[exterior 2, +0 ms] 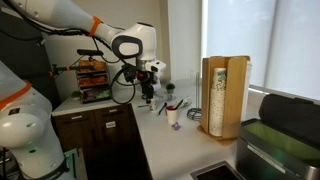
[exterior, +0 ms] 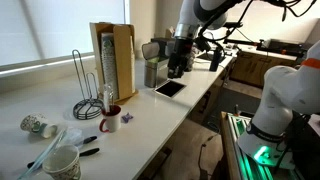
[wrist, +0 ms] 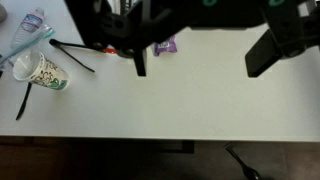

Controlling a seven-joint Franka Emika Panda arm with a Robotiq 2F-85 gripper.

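My gripper hangs above the white counter [wrist: 210, 100], its two dark fingers set wide apart with bare counter and a small purple packet showing between them. Exterior view 1 has the gripper [exterior: 178, 70] over the counter's far part. Beside the left finger in the wrist view lies a small purple packet [wrist: 166, 46]; farther left, a white cup [wrist: 46, 72] stands upright. On the near counter in exterior view 1 are a white cup [exterior: 63, 163], a patterned cup [exterior: 39, 125] on its side, a red-and-white mug [exterior: 111, 120] and a clear bottle [exterior: 108, 98].
A wire rack [exterior: 87, 108] and a tall brown holder [exterior: 115, 60] stand along the wall. Toward the far end are a metal bin [exterior: 156, 72] and a flat black panel [exterior: 170, 88]. Mid-counter is mostly clear; a dark utensil [wrist: 242, 164] lies below its edge.
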